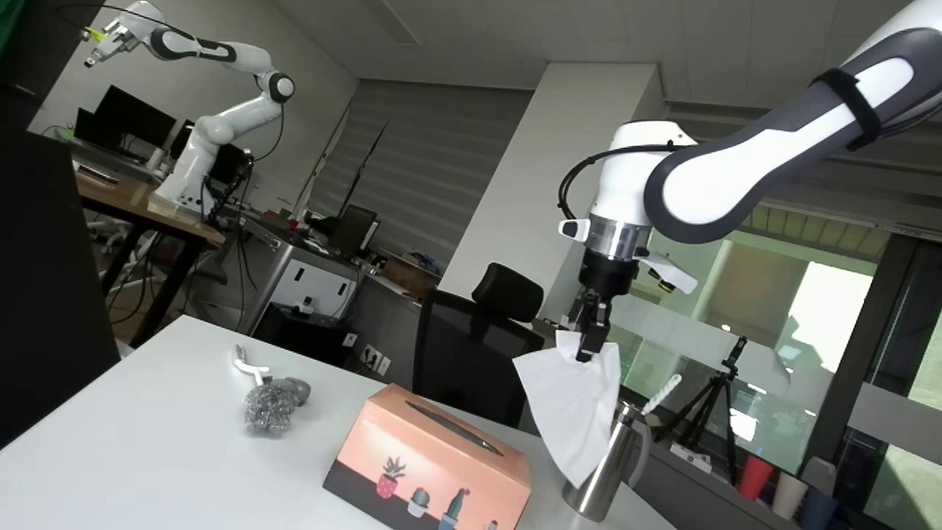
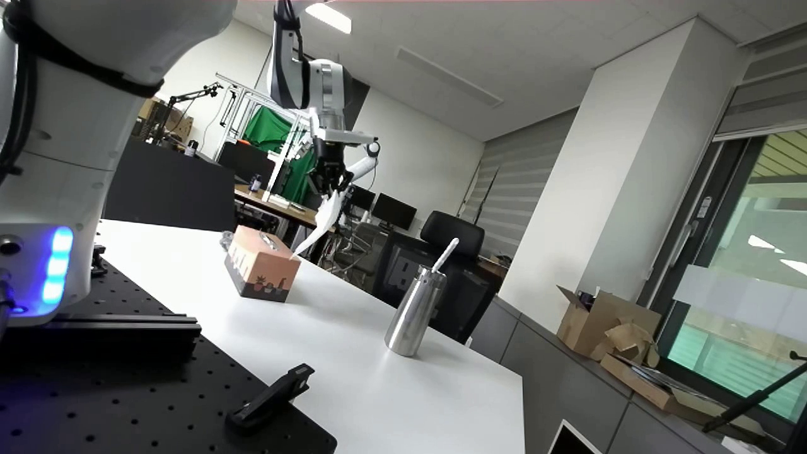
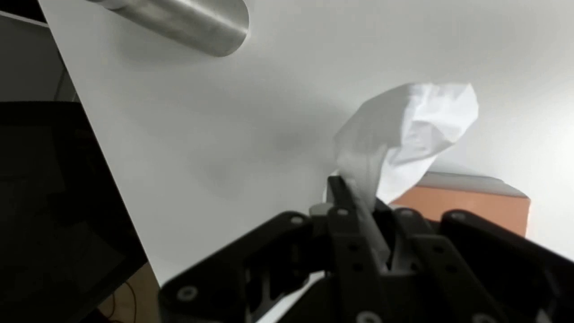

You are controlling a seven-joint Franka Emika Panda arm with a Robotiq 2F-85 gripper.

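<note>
A white tissue hangs from my gripper, which is shut on its upper part. In exterior view 1 the sheet is clear of the orange tissue box and overlaps part of the steel jug in that line of sight. Exterior view 2 shows the tissue drooping beside the box, with the jug well apart. From the wrist, the tissue is pinched between the black fingers, and a corner of the box shows beneath. The box's slot looks empty of protruding paper.
A steel jug with a white stick in it stands near the table's far edge. A wire scrubber with a white handle lies at the table's other end. Bare white table separates box and jug.
</note>
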